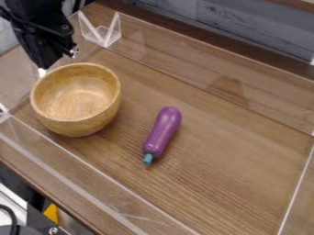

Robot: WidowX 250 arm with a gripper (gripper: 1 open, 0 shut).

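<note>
A tan bowl (76, 104) sits on the wooden table at the left. To its right lies a purple eggplant-like object (162, 135) with a teal tip. The dark gripper (44, 61) hangs over the back left of the bowl, at the top left of the view; whether its fingers are open or shut is hard to tell.
A clear wire or plastic holder (98, 29) stands at the back, right of the arm. The wooden table (233, 156) is bare on the right. Dark cables and a small yellow item lie off the table's lower-left edge.
</note>
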